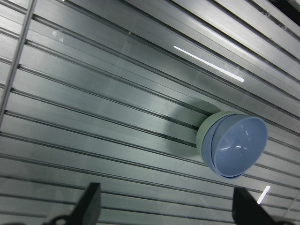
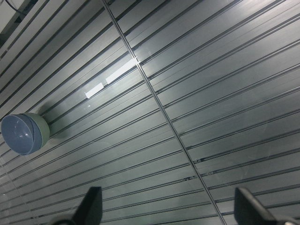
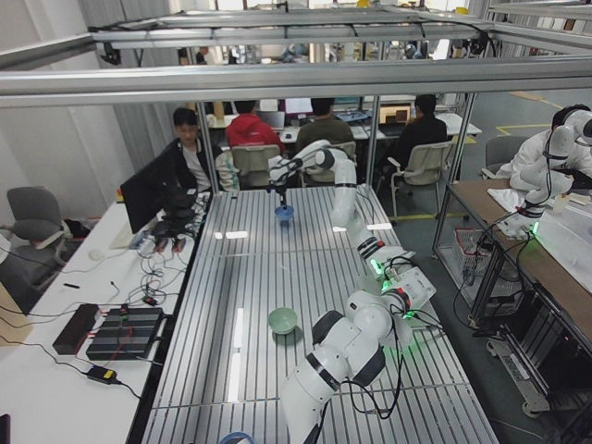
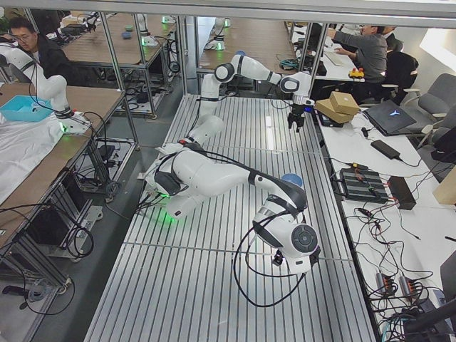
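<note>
In the camera left view, a green bowl [image 3: 283, 321] stands mid-table, and a blue bowl [image 3: 284, 213] sits below the far arm's gripper [image 3: 282, 196]. A blue rim [image 3: 237, 437] shows at the bottom edge. Both wrist views show blue bowls [image 1: 239, 146] [image 2: 18, 134] nested in a green one [image 1: 204, 133] [image 2: 41, 125]. My left gripper and right gripper are open, fingers wide apart with nothing between. In the camera right view, a blue shape [image 4: 292, 179] shows behind the near arm.
The slatted metal table [image 4: 164, 299] is largely clear. Desks with electronics [image 3: 125, 333] and cables run along one side, a wooden table [image 3: 536, 259] along the other. Metal frame posts surround the table; people sit beyond it.
</note>
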